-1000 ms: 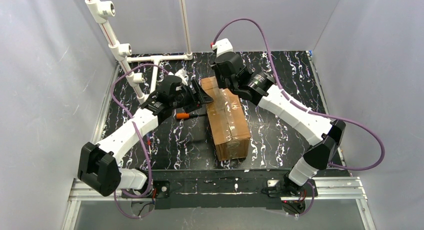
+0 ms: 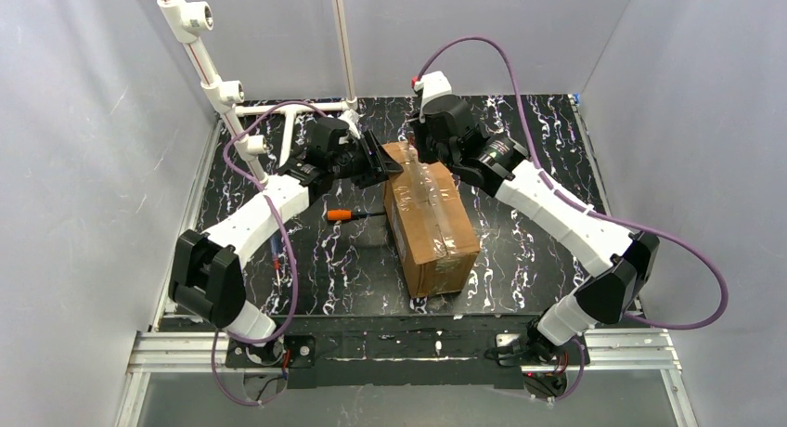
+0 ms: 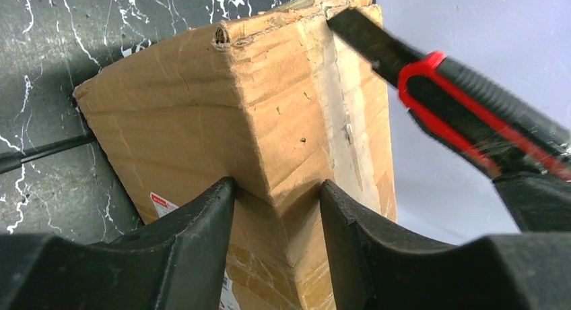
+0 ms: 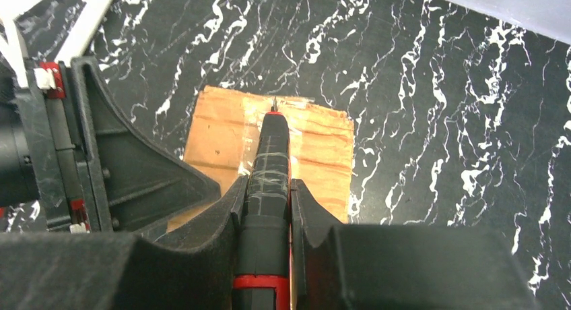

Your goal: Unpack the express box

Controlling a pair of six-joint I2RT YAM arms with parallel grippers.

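Observation:
A taped cardboard box stands lengthwise on the dark marble table. My left gripper is shut on its top left edge near the far end, with creased cardboard between the fingers. My right gripper is shut on a black and red box cutter, held over the box's far end. In the left wrist view the cutter's tip is at the tape by the far top edge; whether the blade is in the cardboard I cannot tell.
An orange-handled screwdriver lies left of the box, with another slim tool further left. A white pipe frame stands at the back left. The table right of the box is mostly clear.
Both grippers have moved slightly rightward over the last second, the left one also toward the back, and the box has shifted and turned slightly with them.

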